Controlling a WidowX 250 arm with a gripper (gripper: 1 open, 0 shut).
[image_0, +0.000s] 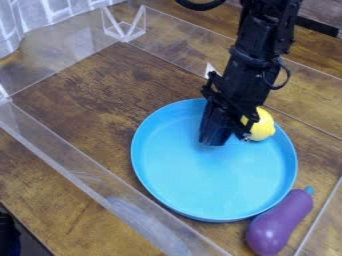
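My black gripper reaches down from the upper right over the middle part of the upper half of a blue plate. A yellow object sits on the plate's upper right, partly hidden behind the gripper and just right of it. The fingertips are dark and overlap, so whether they are shut is hard to make out. Nothing yellow shows between them.
A purple eggplant-like object lies below right of the plate. The wooden surface at left is clear. Transparent walls edge the area, and a white wire shape is at top left.
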